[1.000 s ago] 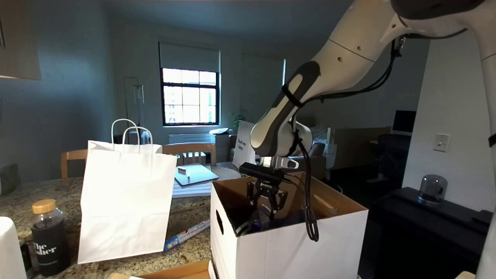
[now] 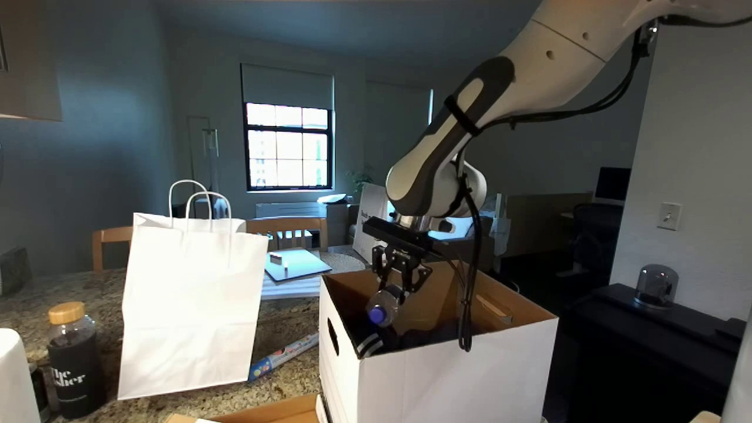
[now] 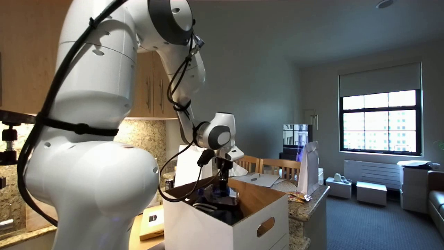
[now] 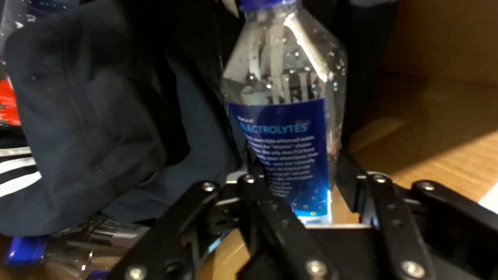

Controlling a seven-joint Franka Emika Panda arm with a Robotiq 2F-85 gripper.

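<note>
A clear plastic bottle with a blue cap and a blue "Electrolytes" label fills the middle of the wrist view. My gripper is shut on its lower part, one finger on each side of the label. In exterior view 1 the bottle tilts with its purple-blue cap toward the camera, and my gripper is at the level of the white box's rim. Exterior view 2 shows the bottle near the box's rim, partly dark.
Dark clothing lies in the box beneath the bottle, with another blue-capped bottle beside it. The white box has walls close around my gripper. On the counter stand a white paper bag and a glass bottle.
My gripper has risen, bringing the bottle up from deep in the box to about rim height. The bottle's cap now shows clearly. The other things stand where they were.
</note>
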